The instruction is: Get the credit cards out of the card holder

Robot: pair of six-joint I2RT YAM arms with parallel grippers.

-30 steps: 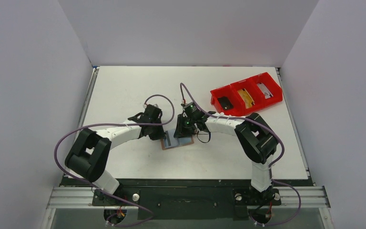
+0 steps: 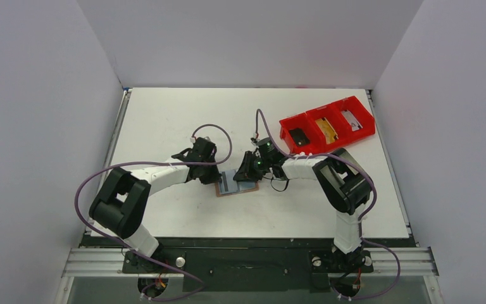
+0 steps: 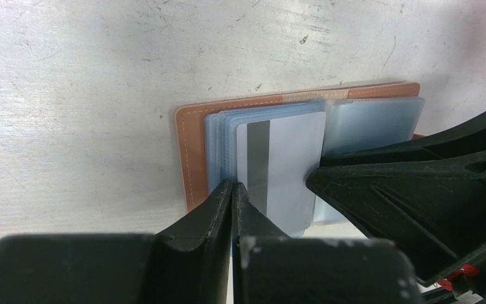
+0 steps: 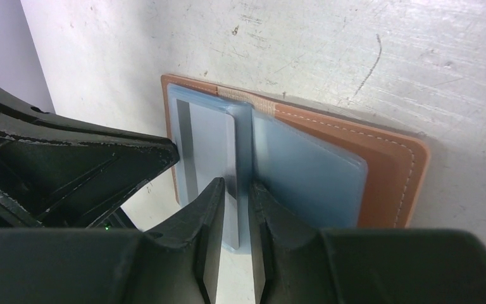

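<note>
The brown card holder (image 3: pixel 192 158) lies spread on the table, its clear plastic sleeves (image 3: pixel 218 145) stacked on the left half. A white card with a grey stripe (image 3: pixel 294 149) sits in the top sleeve. At the stack's left edge, my left gripper is shut; whether it pinches the plastic there is hidden. My right gripper is closed down to a narrow gap at the card's right edge, where card and sleeve edge show. I cannot tell whether either is gripped.
At the back right stands a red tray (image 2: pixel 357 104) with three compartments. A dark card (image 2: pixel 299 137), a gold card (image 2: pixel 326 130) and a pale card (image 2: pixel 352 120) lie in them. The front and back left of the table are clear.
Over the last second my right gripper has moved a little to the right. The holder and left gripper have shifted very slightly the same way.
</note>
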